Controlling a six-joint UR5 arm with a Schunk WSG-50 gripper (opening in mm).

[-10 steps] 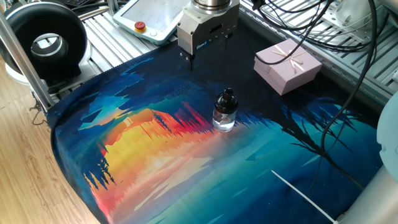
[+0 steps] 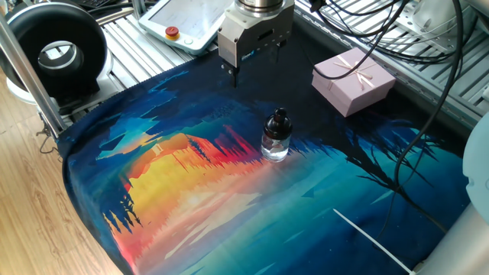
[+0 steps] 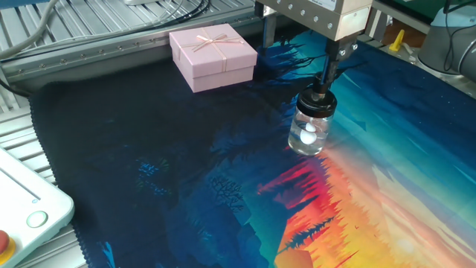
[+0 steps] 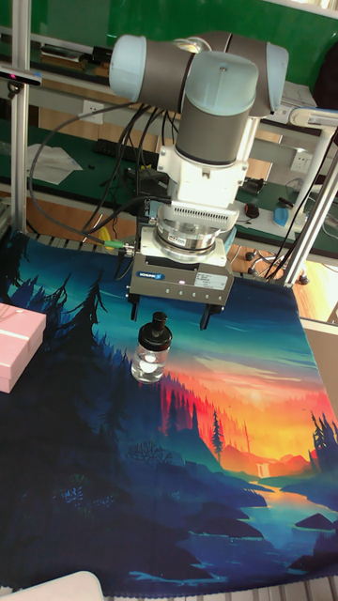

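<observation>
A small clear glass bottle (image 2: 275, 147) with a black cap stands upright on the picture-printed cloth, with clear liquid and something white inside. A pink gift box (image 2: 353, 82) with a ribbon bow rests on the dark part of the cloth; its lid is on. My gripper (image 2: 257, 69) hangs above the cloth, its fingers wide apart with nothing between them. In exterior view 2 one finger overlaps the cap of the bottle (image 3: 307, 134), yet exterior view 1 shows the two apart. From the front, in exterior view 3, the gripper (image 4: 170, 306) is open behind the bottle (image 4: 148, 366).
A teach pendant (image 2: 186, 23) with a red button lies by the cloth's edge. A black round object (image 2: 61, 57) stands at the upper left in exterior view 1. Cables (image 2: 443, 99) hang over the box side. The sunset part of the cloth (image 2: 191, 191) is bare.
</observation>
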